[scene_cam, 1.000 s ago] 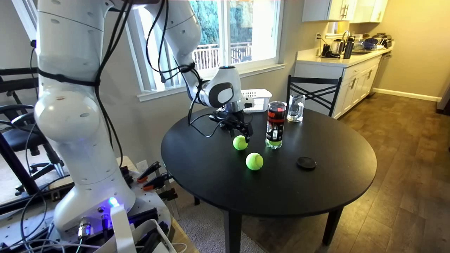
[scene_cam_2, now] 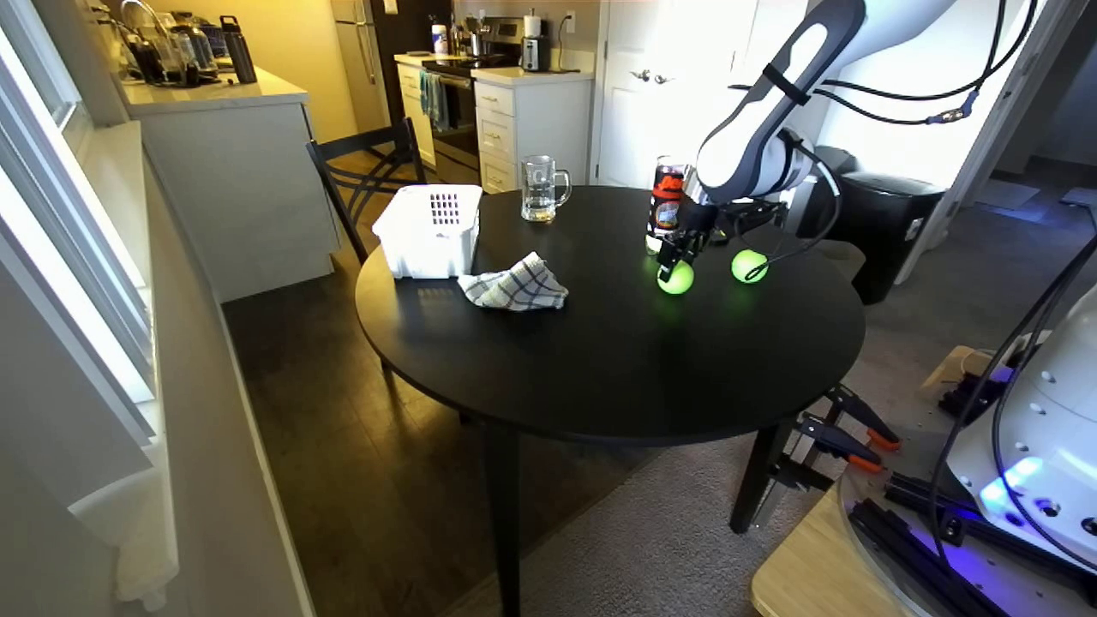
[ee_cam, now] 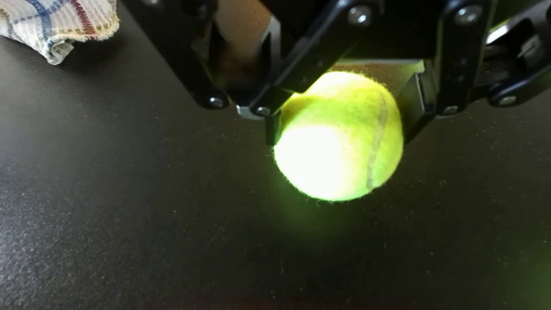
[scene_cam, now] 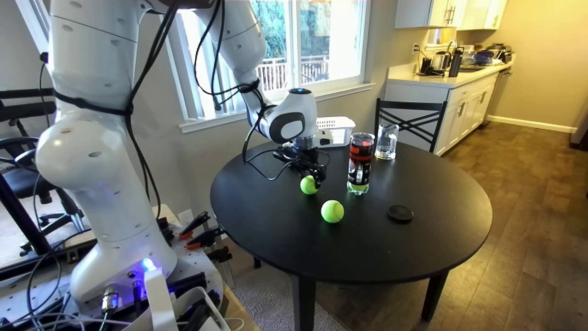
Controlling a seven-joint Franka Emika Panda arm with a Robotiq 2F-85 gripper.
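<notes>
In the wrist view a yellow-green tennis ball (ee_cam: pixel 338 150) sits between the fingers of my part-open gripper. The left fingertip (ee_cam: pixel 271 130) is at the ball's edge; the right pad (ee_cam: pixel 417 103) stands close on the other side, with a narrow gap near the ball's top. Whether both sides touch is hard to tell. Exterior view 1 has my gripper (scene_cam: pixel 314 177) low over that ball (scene_cam: pixel 309 185), at the tabletop. A second tennis ball (scene_cam: pixel 332 211) lies nearer the front, apart from the gripper. The clear ball can (scene_cam: pixel 359 163) stands upright with a ball low inside.
The black round table (scene_cam_2: pixel 617 360) also carries a white basket (scene_cam_2: pixel 423 238), a crumpled checked cloth (scene_cam_2: pixel 517 284) and a glass mug (scene_cam_2: pixel 537 189). A black lid (scene_cam: pixel 400 213) lies flat to the right of the balls. Open tabletop stretches in front of the cloth.
My gripper has come slightly down and left over the nearer ball, which has shifted a little left with it. The other ball, can and lid are unmoved.
</notes>
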